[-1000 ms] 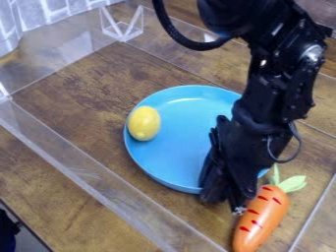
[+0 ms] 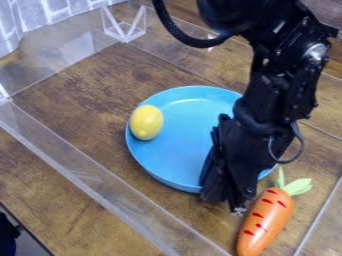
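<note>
The black gripper [image 2: 227, 185] reaches down at the right side of a blue plate [image 2: 181, 150], low over its near right rim. It looks shut, and nothing shows between its fingers, though the dark tips are hard to make out. A yellow oval object [image 2: 146, 121] rests on the left part of the plate. An orange toy carrot [image 2: 265, 220] with a pale green top lies on the wood just right of the gripper, off the plate.
A clear plastic barrier [image 2: 94, 180] runs diagonally along the lower left. Bare wooden surface [image 2: 74, 100] fills the left. A small clear stand [image 2: 123, 25] sits at the top left.
The gripper has shifted very slightly to the left; the plate, yellow object and carrot look unchanged.
</note>
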